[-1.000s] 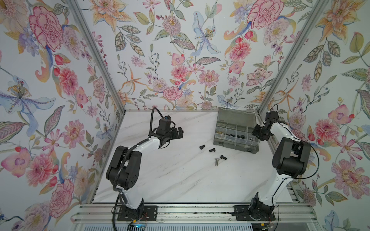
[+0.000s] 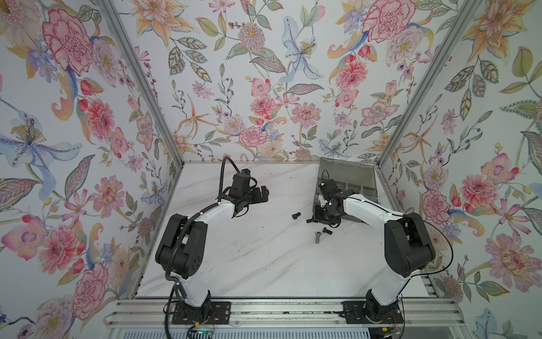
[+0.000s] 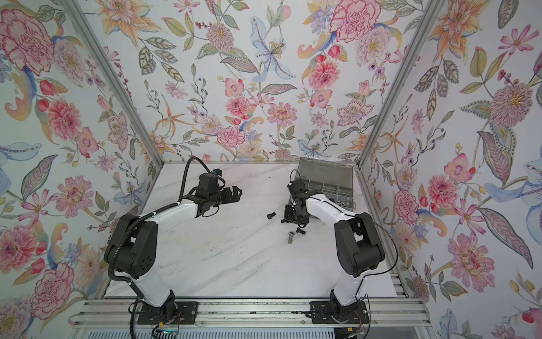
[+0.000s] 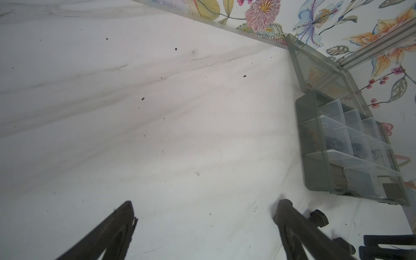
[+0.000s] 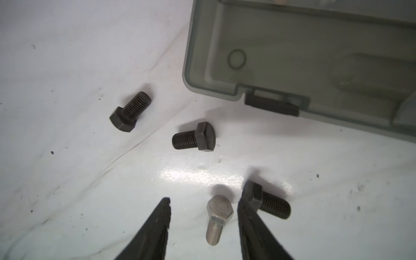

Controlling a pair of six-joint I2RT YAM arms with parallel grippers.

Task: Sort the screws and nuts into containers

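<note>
Several bolts lie loose on the marble table: dark ones (image 5: pixel 130 111) and a silver bolt (image 5: pixel 219 212). A grey compartment box (image 4: pixel 312 177) with its lid raised stands at the right, small parts in some compartments. My right gripper hangs over the bolts in front of the box, fingers apart with nothing between them, the silver bolt below its fingertips. My left gripper stands open and empty over the left half of the table, away from the bolts.
The left of the table (image 4: pixel 195 130) is clear apart from small specks. Floral walls border the table at the back and sides. The right arm partly hides the box in both top views.
My right gripper has moved leftward and forward from the right end of the box to above the loose bolts. The left arm has stayed still.
</note>
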